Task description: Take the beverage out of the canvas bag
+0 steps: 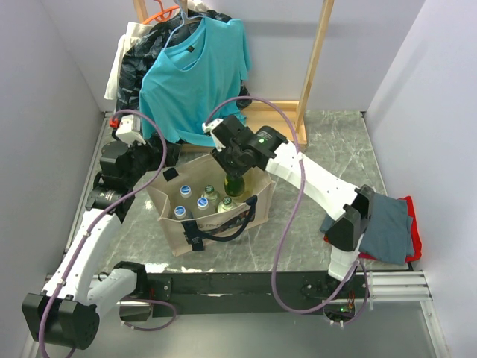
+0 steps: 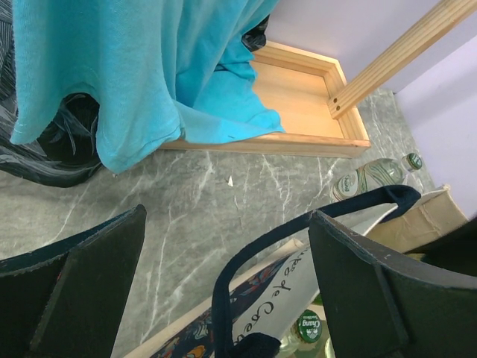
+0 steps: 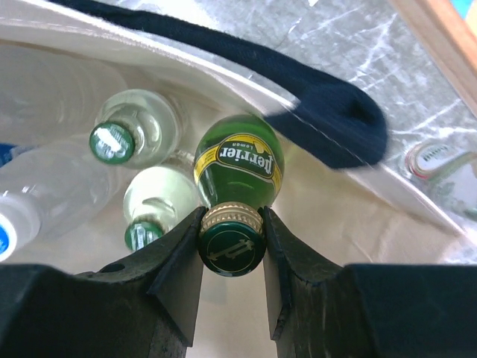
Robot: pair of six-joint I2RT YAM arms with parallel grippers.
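The canvas bag (image 1: 175, 224) stands on the marble table, holding several bottles with blue or green caps. My right gripper is shut on the gold-and-green cap of a green Perrier bottle (image 3: 237, 164), which is inside the bag among clear bottles (image 3: 138, 127). In the top view, the green bottle (image 1: 234, 186) is under the right gripper at the bag's back right. My left gripper is raised at the bag's left, its fingers apart, with the bag's handle and edge visible beyond them.
A wooden rack with a turquoise shirt (image 1: 190, 82) stands behind the bag. A bottle (image 2: 373, 176) stands on the table near the rack. Folded grey and red cloths (image 1: 387, 231) lie at the right. The table's front edge is clear.
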